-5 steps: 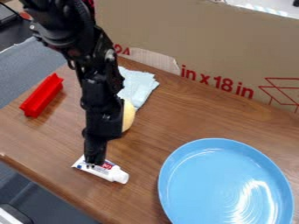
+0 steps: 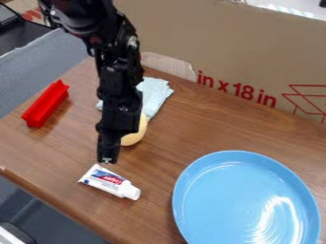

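My black gripper [image 2: 109, 152] points down over the wooden table, just above and behind a white toothpaste tube [image 2: 110, 182] lying near the front edge. The gripper looks shut, with nothing visible between its fingers. A blue plate [image 2: 239, 205] sits at the right front. A red block [image 2: 45, 103] lies at the left. Behind the arm, a yellow object [image 2: 137, 130] and a light blue cloth [image 2: 155, 93] are partly hidden.
A cardboard wall [image 2: 223, 48] with red print runs along the back. Bare wood [image 2: 230, 124] fills the middle right. A grey surface [image 2: 32, 81] lies beyond the table's left edge.
My gripper has risen from over the toothpaste tube and shifted slightly back and right. The tube lies where it was.
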